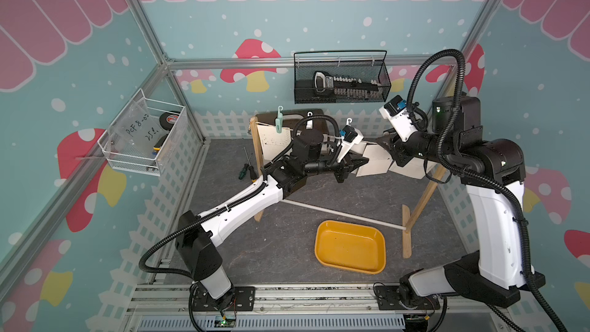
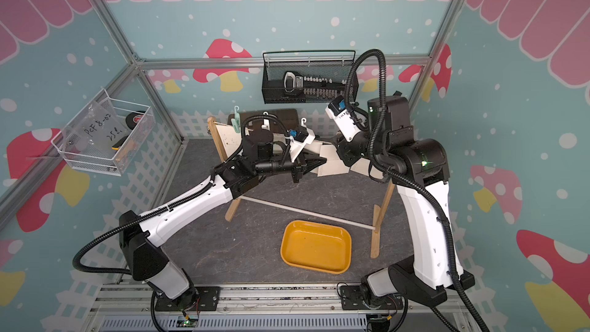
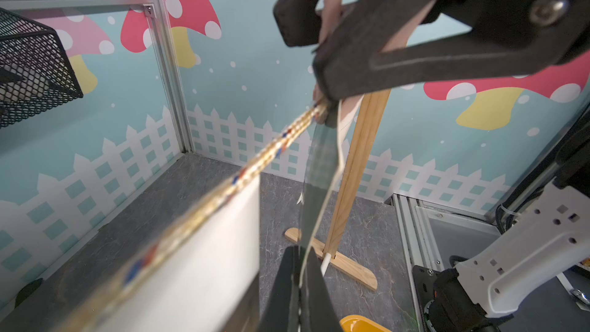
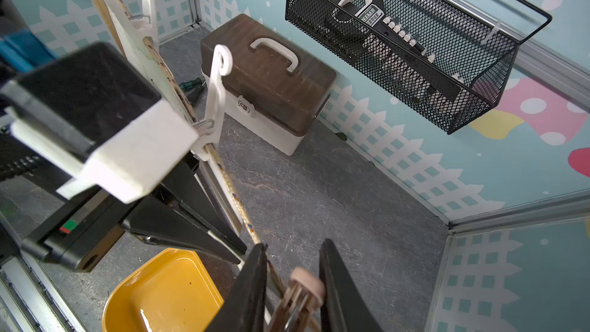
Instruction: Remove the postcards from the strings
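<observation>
Pale postcards hang in a row from a string on a wooden frame, among them a left card (image 1: 274,144) and a right card (image 1: 410,168). My left gripper is shut on the lower part of a middle postcard (image 3: 322,153), seen nearly edge-on in the left wrist view. At the string (image 3: 264,163) above it, my right gripper is shut on a pinkish clothespin (image 4: 302,286). The clip's grip on card and string is partly hidden by black fingers (image 3: 356,67). Other clips, one green (image 1: 279,120) and two white (image 4: 215,98), stay on the string.
An empty yellow tray (image 1: 350,247) rests on the floor in front of the frame's crossbar (image 1: 344,214). Behind the string are a brown toolbox (image 4: 270,70) and a black wire basket (image 4: 399,49). Screwdrivers (image 1: 247,169) lie by the left post. Floor around the tray is clear.
</observation>
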